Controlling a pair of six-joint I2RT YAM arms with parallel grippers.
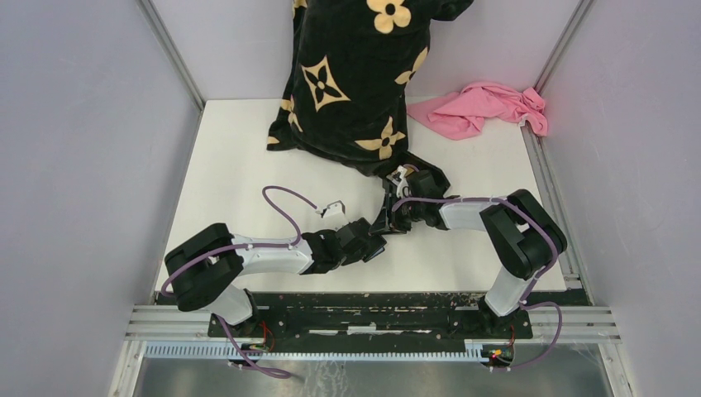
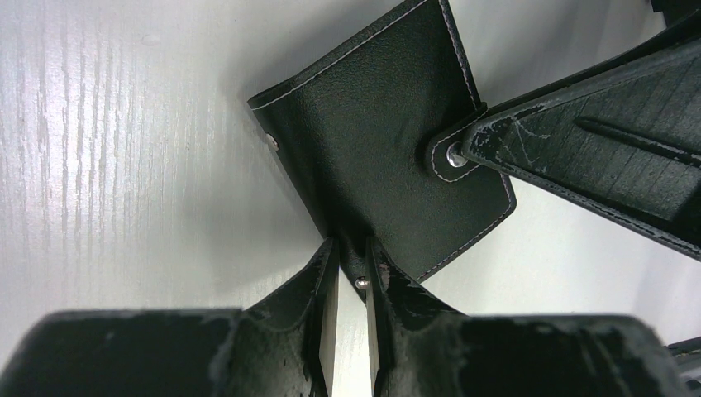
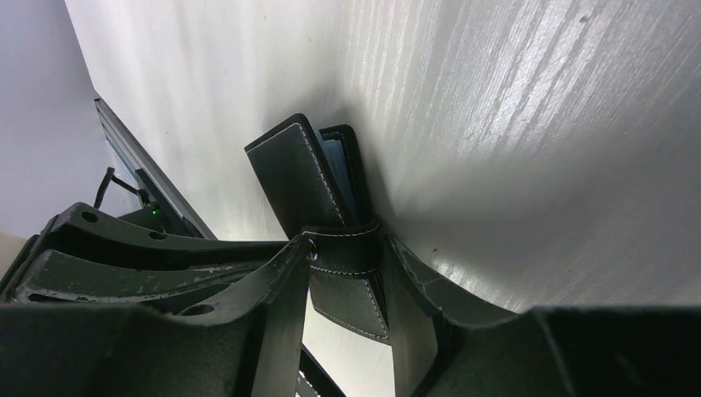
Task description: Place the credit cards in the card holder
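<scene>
The black leather card holder with white stitching lies on the white table, its snap strap point(image 3: 339, 252) at one side and bluish sleeves showing between the covers in the right wrist view. My left gripper is at the holder's lower end, fingertips close together over it; whether they pinch it is unclear. My right gripper is at the snap strap, fingertips either side of it. In the left wrist view a black gripper finger point(image 2: 595, 141) reaches over the snap. I see no separate cards.
A black patterned cloth point(image 1: 347, 74) covers the back middle of the table point(image 1: 223, 149). A pink cloth point(image 1: 471, 112) lies at the back right. The left back and front right of the table are clear.
</scene>
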